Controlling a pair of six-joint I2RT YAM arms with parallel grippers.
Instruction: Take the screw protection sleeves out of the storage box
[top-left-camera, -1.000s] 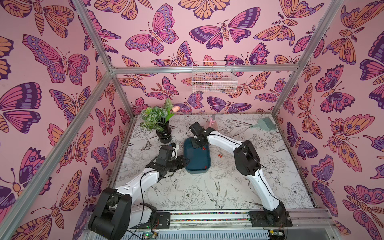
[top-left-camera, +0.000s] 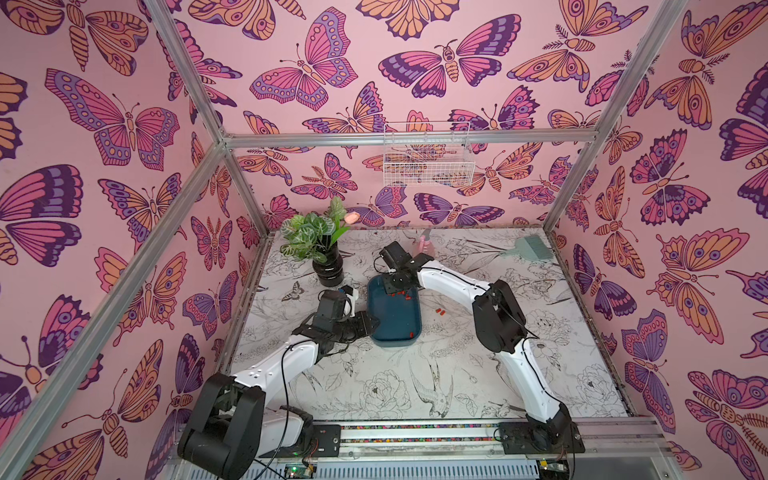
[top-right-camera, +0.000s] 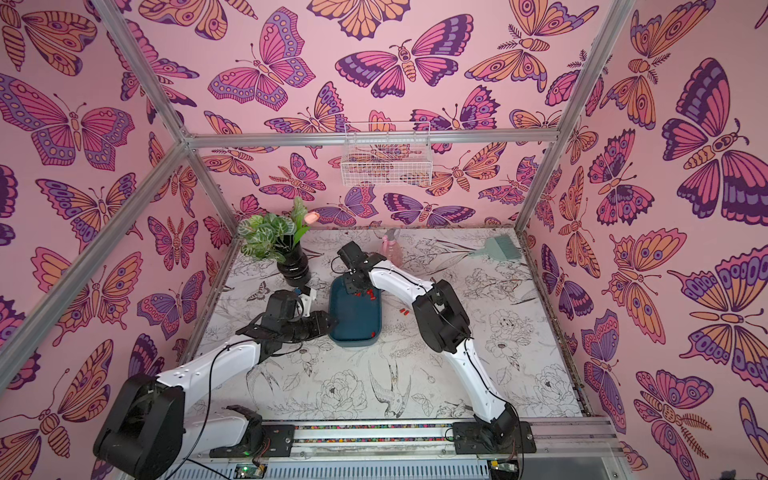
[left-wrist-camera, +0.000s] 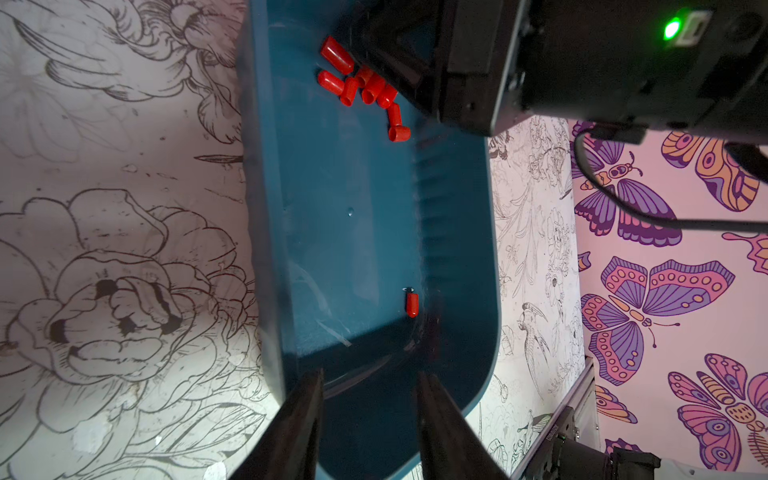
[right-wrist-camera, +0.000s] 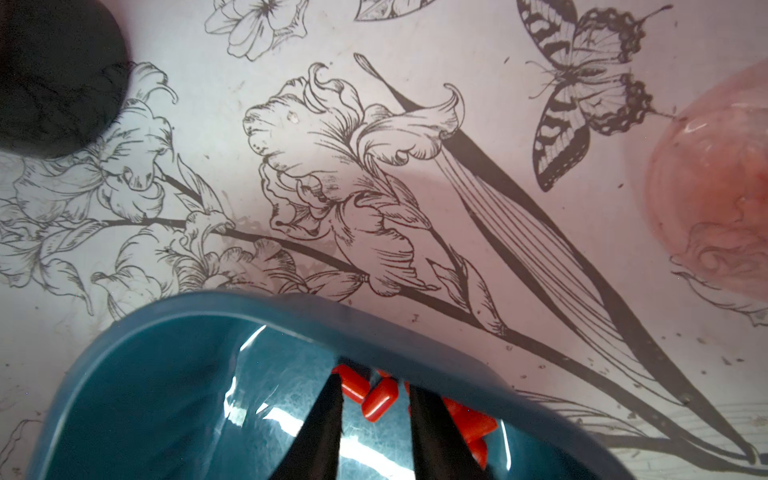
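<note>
A dark blue storage box (top-left-camera: 394, 324) stands mid-table. Red screw protection sleeves (left-wrist-camera: 337, 54) lie clustered at its far end, and a single sleeve (left-wrist-camera: 412, 305) lies alone near the other end. Two sleeves (top-left-camera: 440, 311) rest on the table right of the box. My right gripper is open over the far end, its fingertips above the clustered sleeves (right-wrist-camera: 380, 398), nothing held. At the box's left edge my left gripper stands open and empty. The right arm hides part of the cluster in the left wrist view.
Behind the box on the left is a black vase with a plant (top-left-camera: 328, 268). A pink bottle (top-left-camera: 424, 244) stands behind the right gripper, and a green dustpan-like item (top-left-camera: 529, 249) lies at the back right. The front and right of the table are otherwise clear.
The right arm has shifted slightly over the box's far end, and more of the red sleeves there show beside its gripper than a second ago. The left arm looks still.
</note>
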